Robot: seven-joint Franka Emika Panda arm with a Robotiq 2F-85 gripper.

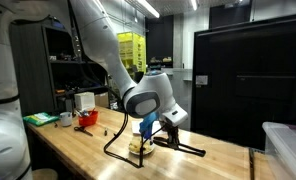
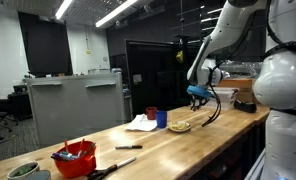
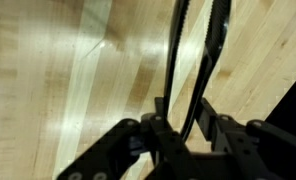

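Observation:
In the first exterior view, my gripper (image 1: 153,140) hangs above the wooden table (image 1: 223,160), in front of a yellow plate (image 1: 141,147) that it partly hides. Long dark strips reach out from it to either side. Seen from the wrist, two long dark strips (image 3: 202,75) run up from the gripper and spread slightly apart; bare wood shows beneath them. Whether they are its fingers or a held tool is unclear, as is how the fingers stand. The second exterior view shows the yellow plate (image 2: 178,127) on the table, some distance from the arm's base.
Beside the plate stand a blue cup (image 2: 161,118) and a red cup (image 2: 151,112), with a white cloth (image 2: 143,123) nearby. Farther off is a red basket (image 2: 73,158) of utensils. A white bin (image 1: 285,150) lines the right edge. The table's right part looks clear.

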